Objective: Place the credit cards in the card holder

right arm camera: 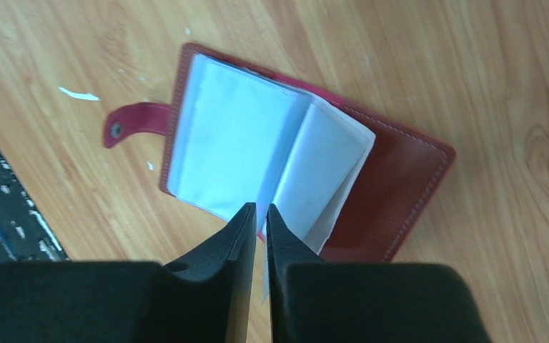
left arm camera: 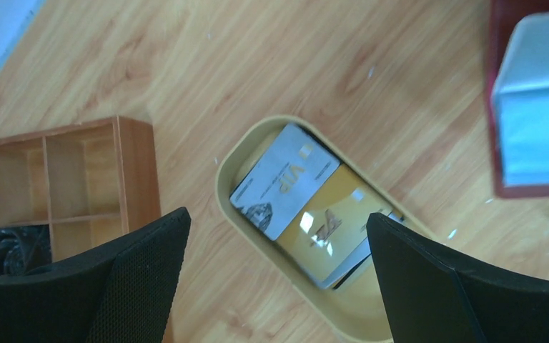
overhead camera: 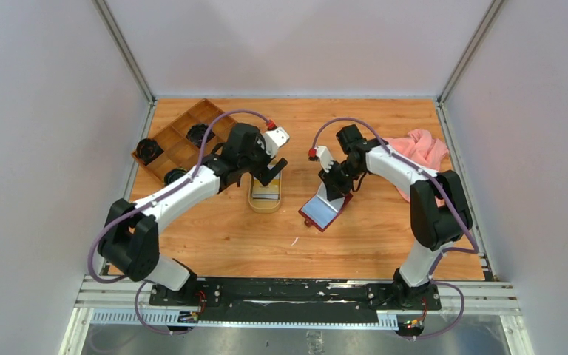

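Observation:
In a beige oval tray point(left arm camera: 221, 187) lie a silver VIP card point(left arm camera: 286, 182), a gold card point(left arm camera: 332, 227) and the edges of others beneath. My left gripper stands wide open over this tray, with no card held between its fingers. The card holder point(right arm camera: 400, 189), dark red with pale clear sleeves point(right arm camera: 236, 136), lies unfolded on the table, its snap strap point(right arm camera: 136, 121) sticking out. Over the holder's edge, my right gripper has its fingertips close together with a narrow gap. A pale sliver of sleeve shows in that gap; whether they touch it is unclear.
A wooden compartment box point(overhead camera: 170, 140) with dark coiled items stands at the back left. A pink cloth point(overhead camera: 421, 148) lies at the right behind the right arm. A small white scrap point(overhead camera: 295, 241) rests on the otherwise clear front table.

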